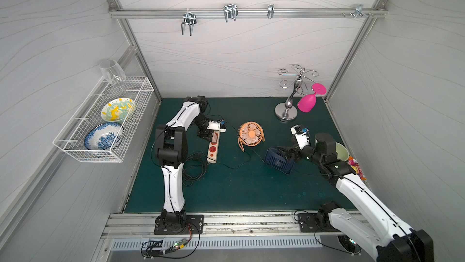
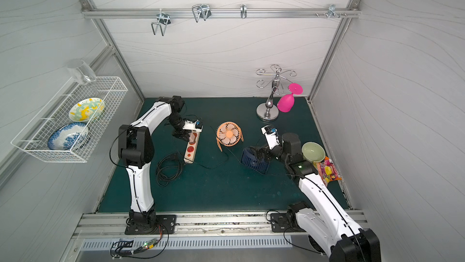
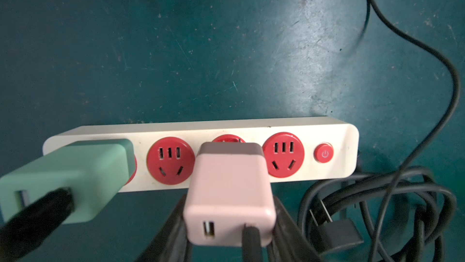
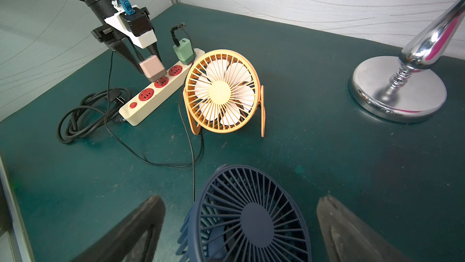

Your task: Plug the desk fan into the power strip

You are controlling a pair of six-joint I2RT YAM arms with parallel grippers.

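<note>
My left gripper is shut on a pink plug adapter [image 3: 230, 189]. The adapter sits over the white power strip [image 3: 314, 124], covering most of one red socket; whether its prongs are in the holes is hidden. A socket on each side of it is bare. At one end of the strip stands a green adapter [image 3: 96, 170] with a black cable. An orange desk fan [image 4: 220, 92] stands beside the strip. In the right wrist view a dark blue fan [image 4: 256, 223] lies between the fingers of my open right gripper, with gaps at both sides.
A coiled black cable with a black plug [image 3: 339, 235] lies by the strip's switch end. Thin cable [image 4: 169, 165] crosses the table toward the fans. A chrome stand [image 1: 285, 111] with a pink cup [image 1: 306, 102] is at the back right. The front middle of the table is clear.
</note>
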